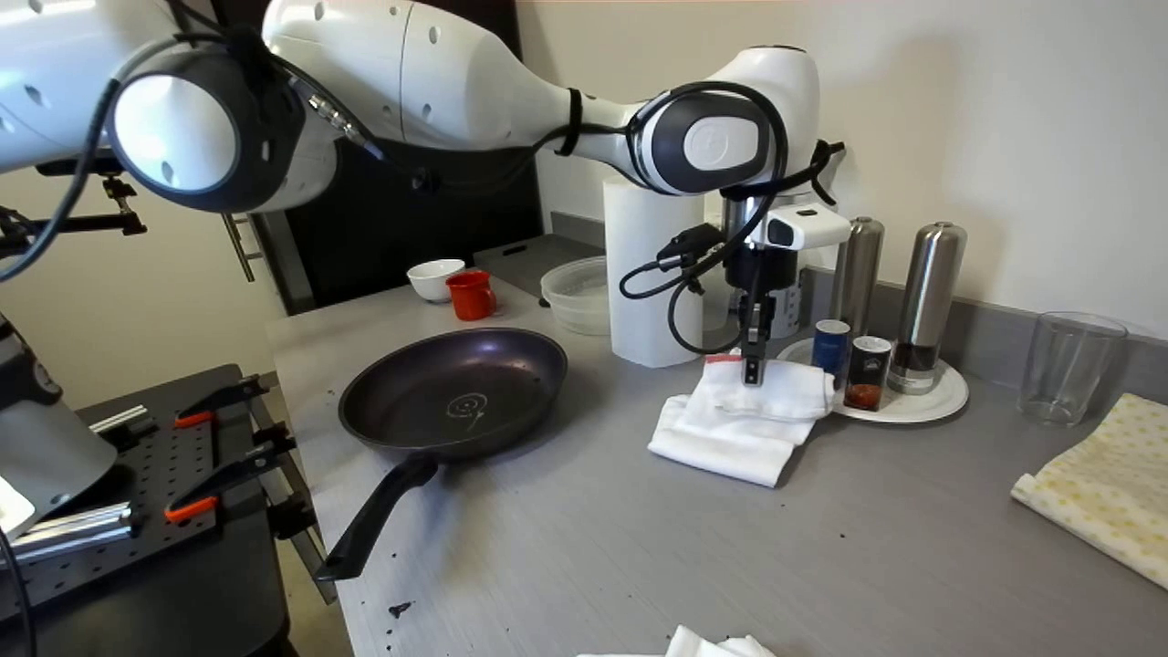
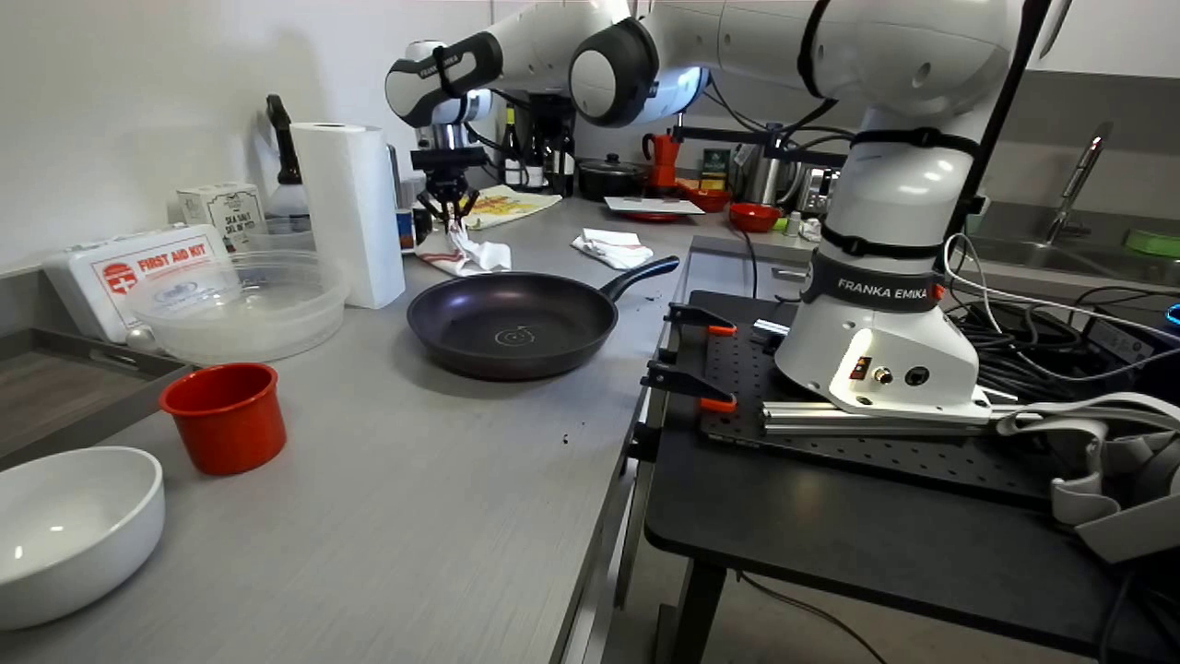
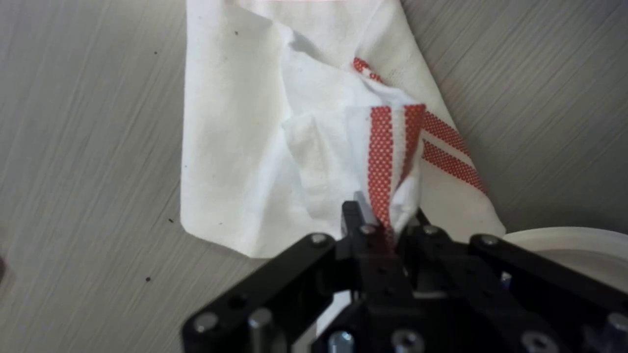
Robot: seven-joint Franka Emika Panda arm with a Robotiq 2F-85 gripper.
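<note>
A white towel with red stripes (image 3: 235, 147) lies on the grey counter, part of it bunched upward. My gripper is shut on a raised fold of it, and the striped cloth (image 3: 381, 153) stands up between the fingers in the wrist view. From the first exterior view, the gripper (image 1: 753, 372) points straight down into the towel (image 1: 723, 438), whose lower layers rest flat on the counter. Farther off in the second exterior view, the towel (image 2: 481, 256) shows a crumpled peak under the gripper (image 2: 451, 216).
Right beside the towel is a white plate (image 1: 947, 400) bearing shakers and tall metal mills (image 1: 931, 290). A paper towel roll (image 1: 653, 274) stands behind. To the left sits a dark frying pan (image 1: 460, 394). The counter's front middle is clear; another white cloth (image 2: 614, 248) lies nearer the edge.
</note>
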